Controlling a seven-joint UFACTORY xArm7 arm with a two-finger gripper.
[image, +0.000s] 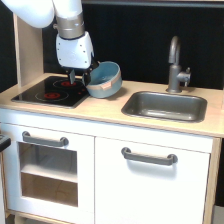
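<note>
A light blue-grey pot is at the right edge of the black stovetop. It is tilted, and its tan band slants across its side. Against its upper left side is my gripper, dark fingers pointing down and touching or overlapping the pot. Whether they pinch the rim or only press on it does not show clearly at this size. The pot's underside is hidden, so I cannot tell if it rests on the counter.
The toy kitchen's wooden counter is clear between pot and sink. A metal sink with a tall dark faucet occupies the right. Below are white cabinet doors with grey handles. A black panel stands behind.
</note>
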